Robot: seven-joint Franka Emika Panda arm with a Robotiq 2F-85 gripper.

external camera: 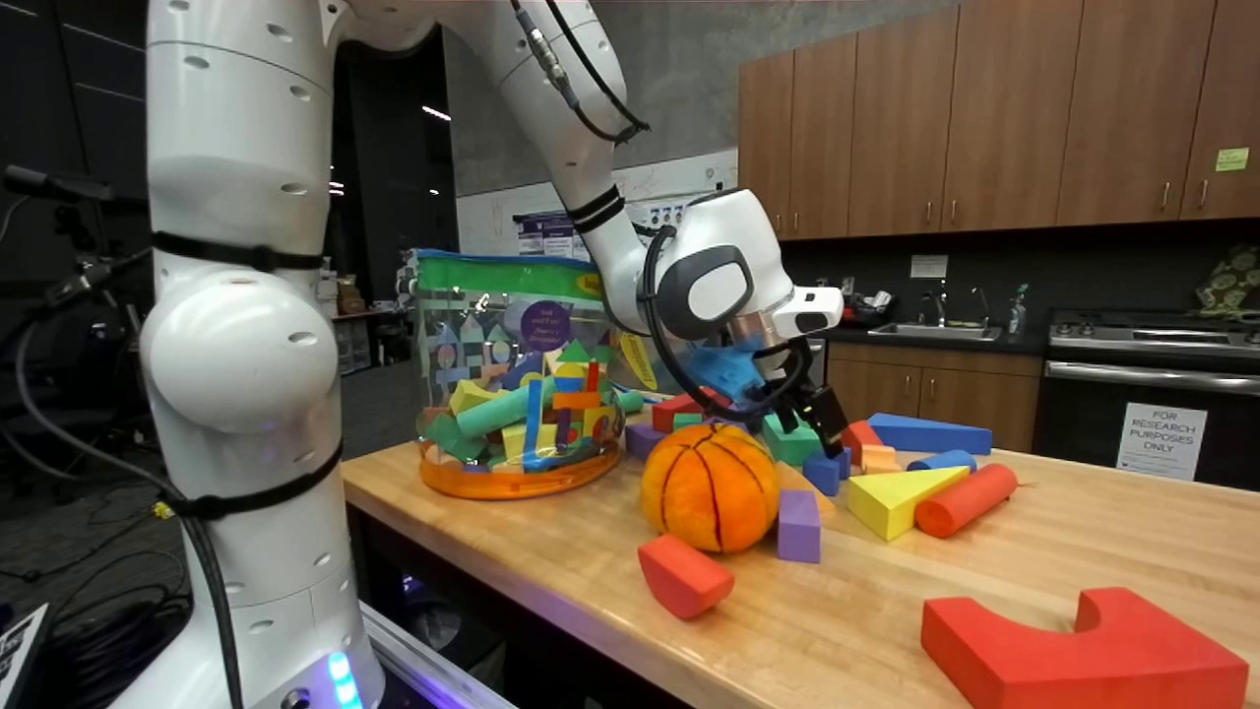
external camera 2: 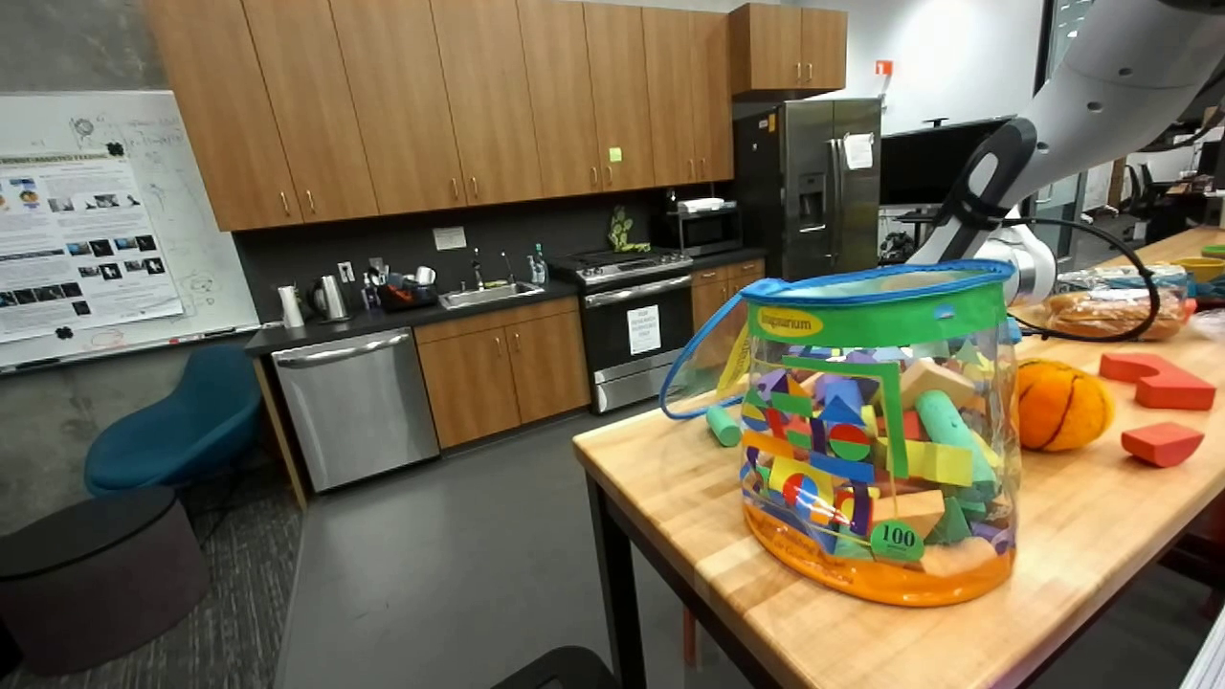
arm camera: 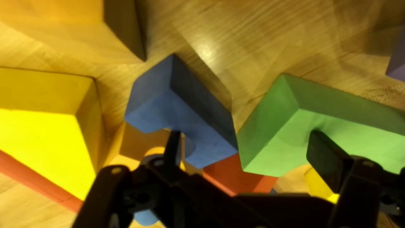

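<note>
My gripper is open low over a cluster of foam blocks, its black fingers spread apart. In the wrist view, one finger [arm camera: 173, 148] overlaps the notch side of a blue arch block [arm camera: 205, 121]. The other finger [arm camera: 324, 159] overlaps a green block [arm camera: 281, 140]; whether either touches is unclear. Parts of both blocks and a red block [arm camera: 239, 176] show in the gap between the fingers. From exterior view 1, the gripper [external camera: 818, 427] appears just above the blue block [external camera: 823, 474] and beside the green block [external camera: 788, 441].
A yellow wedge [external camera: 894, 502] and a red cylinder [external camera: 966, 500] lie close by. An orange ball [external camera: 711, 486] and a purple block [external camera: 798, 527] sit in front. The clear block bag [external camera 2: 884, 300] stands at the table's end. Bare tabletop [external camera: 1099, 520] shows at right.
</note>
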